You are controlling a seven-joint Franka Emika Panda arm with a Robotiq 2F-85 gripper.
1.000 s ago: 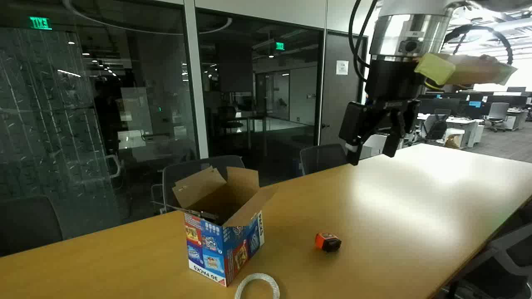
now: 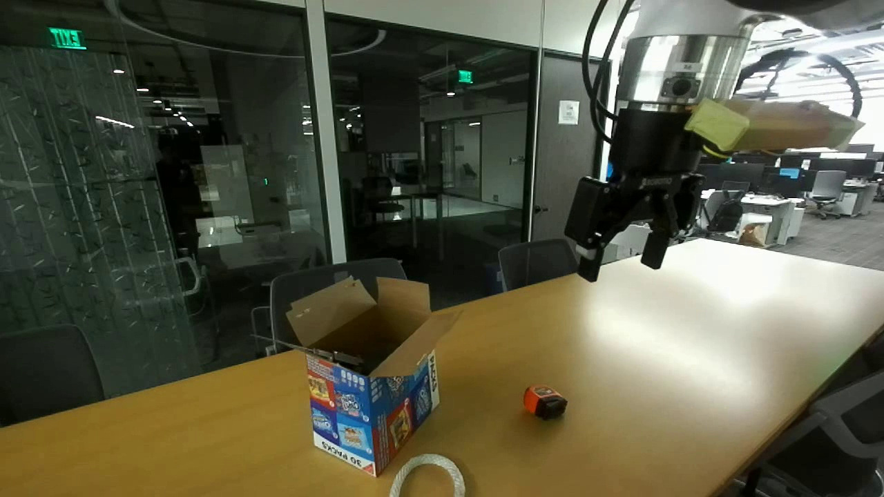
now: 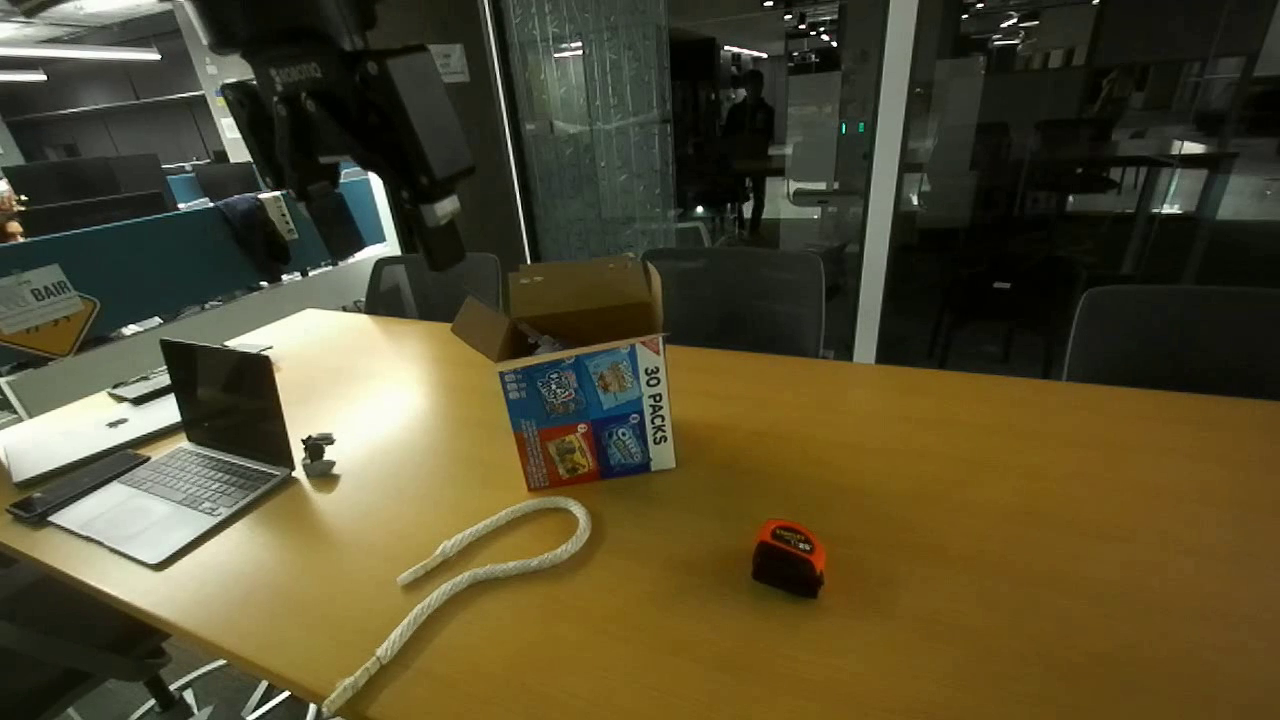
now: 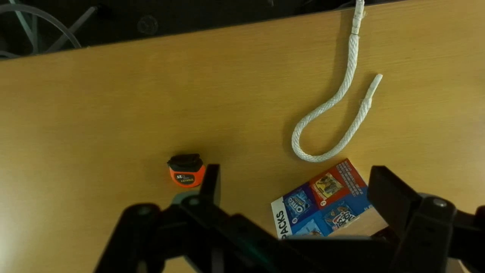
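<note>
My gripper (image 2: pixel 619 272) hangs open, high above the table, with nothing between its fingers. An orange and black tape measure (image 3: pixel 788 558) lies by itself on the tabletop; the wrist view has it just beyond my left finger (image 4: pixel 211 184). The snack box (image 2: pixel 373 414), blue and red with "30 PACKS" printed on it, stands with its top flaps up. Something dark shows inside the box, too hidden to name. A white rope (image 4: pixel 323 109) is laid in a U-shaped bend near the box, touching neither my fingers nor the tape measure.
An open laptop (image 3: pixel 204 468) sits at one end of the table, with a small dark gadget (image 3: pixel 318 456) beside it. Chairs (image 2: pixel 539 264) line the far edge along the glass wall. Bare tabletop (image 3: pixel 1020 540) stretches away past the tape measure.
Compared with a second ago, my gripper is slightly lower and tilted a little differently, still open. Box, rope and tape measure keep their places.
</note>
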